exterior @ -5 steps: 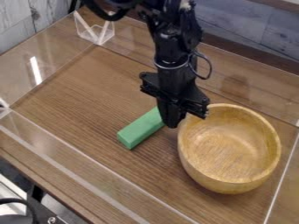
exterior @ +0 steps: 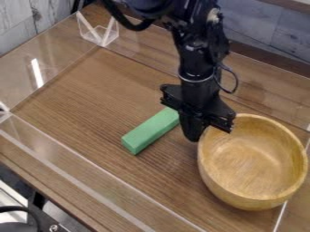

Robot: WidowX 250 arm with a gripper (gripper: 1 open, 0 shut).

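The black gripper (exterior: pixel 191 129) reaches down from the top of the view, its tip low at the far-left rim of a wooden bowl (exterior: pixel 248 172). It is shut, and nothing shows clearly between its fingers. A green block (exterior: pixel 149 133) lies on the wooden surface to the left of the bowl, its far end partly behind the gripper.
The wooden table (exterior: pixel 79 122) is clear to the left and in front of the block. A clear plastic item (exterior: pixel 100 27) stands at the back left. A pale wall edge runs along the back right.
The gripper has shifted slightly to the right and down. The bowl has moved a little to the right and toward the camera.
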